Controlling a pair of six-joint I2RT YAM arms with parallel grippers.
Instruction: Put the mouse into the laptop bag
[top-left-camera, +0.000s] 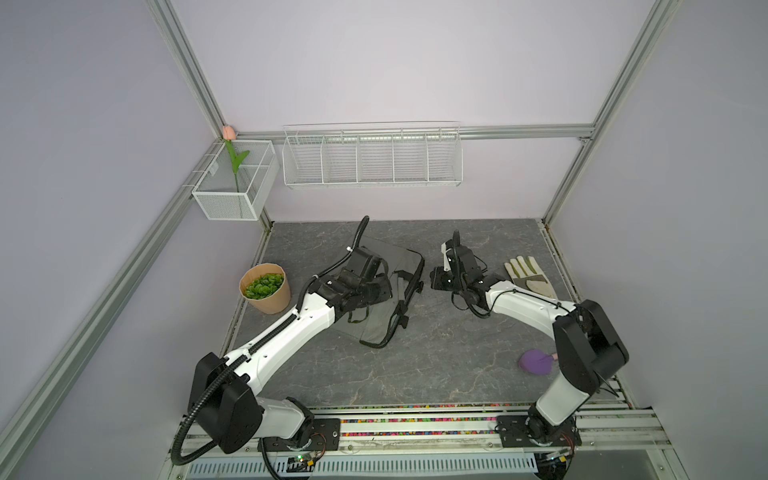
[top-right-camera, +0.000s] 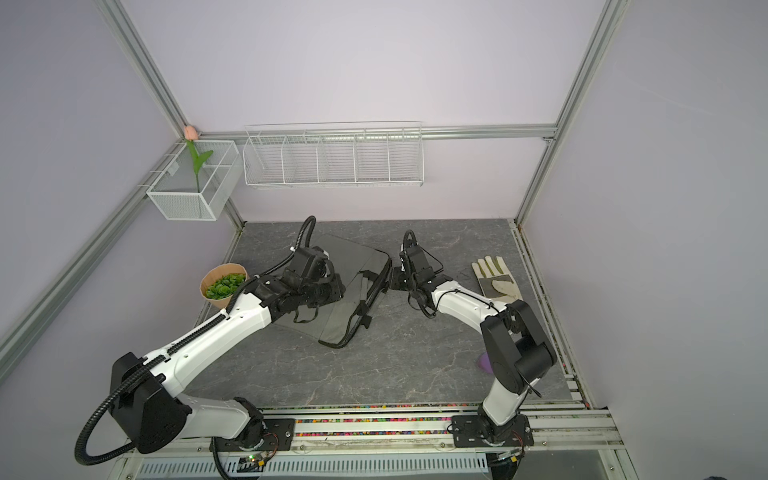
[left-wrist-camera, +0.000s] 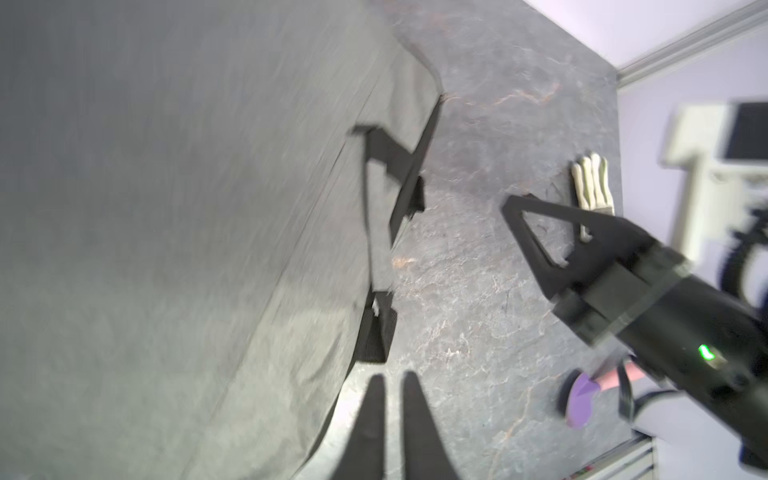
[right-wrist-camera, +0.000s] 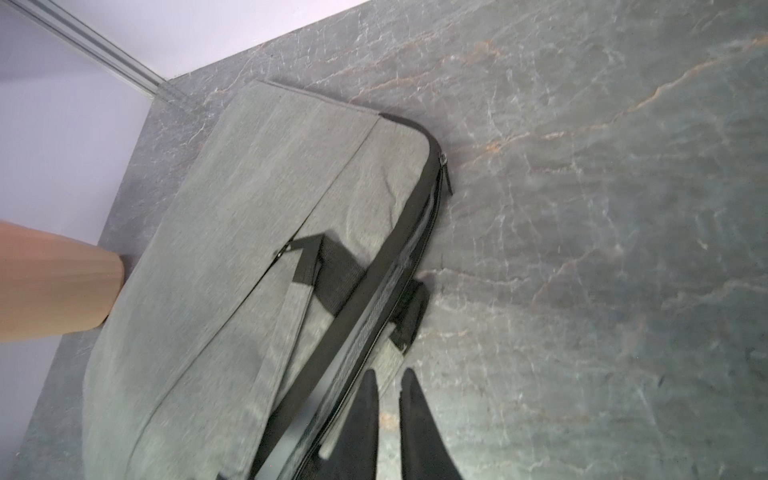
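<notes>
The grey laptop bag (right-wrist-camera: 264, 184) lies flat on the table. In the right wrist view its dark zipped edge (right-wrist-camera: 404, 248) faces right, and the lower stretch looks parted, with the inside hidden. My left gripper hangs above the bag; its fingertips have a narrow gap with nothing between them. Just right of the bag, clear of its edge, my right gripper also shows a small empty gap between its fingers. No mouse is visible in any view.
A plant pot (top-left-camera: 266, 289) stands left of the bag. Toward the right lie a glove (top-left-camera: 529, 278) and a purple-headed object (top-left-camera: 536, 361). Wire baskets (top-left-camera: 373, 157) hang at the back. Table to the right of the bag and in front is bare.
</notes>
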